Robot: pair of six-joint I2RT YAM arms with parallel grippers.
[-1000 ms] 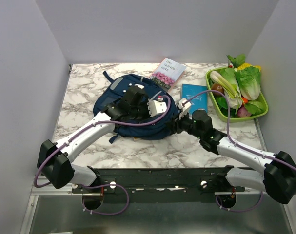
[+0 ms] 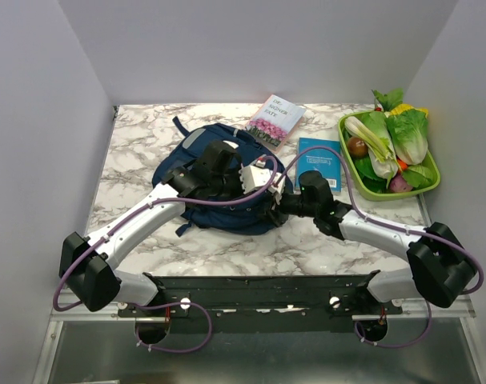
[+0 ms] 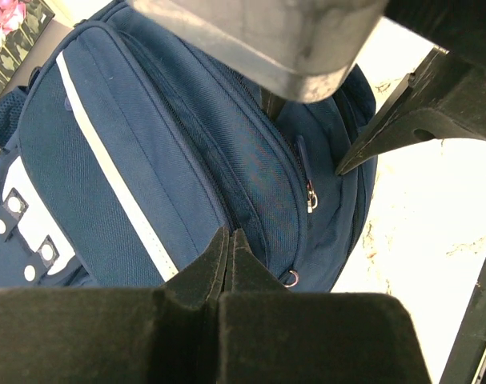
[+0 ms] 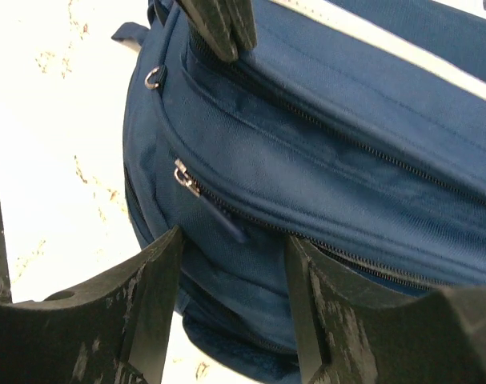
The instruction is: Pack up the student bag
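Observation:
A navy backpack (image 2: 186,152) lies on the marble table. My left gripper is shut on top of it, with nothing seen between its fingertips. My right gripper stands open at the bag's near-right part, its fingers either side of a zipper pull (image 4: 214,212). Both arms meet over the bag and hide much of it in the top view. A pink-flowered book (image 2: 271,120) lies behind the bag, and a blue book (image 2: 319,164) lies right of it.
A green tub (image 2: 427,184) of vegetables stands at the right rear. Bare marble (image 2: 130,136) lies at the left and along the front edge. Walls bound the back and sides.
My right arm has moved left and inward over the bag's right part, to close beside the left gripper. The left arm has shifted slightly.

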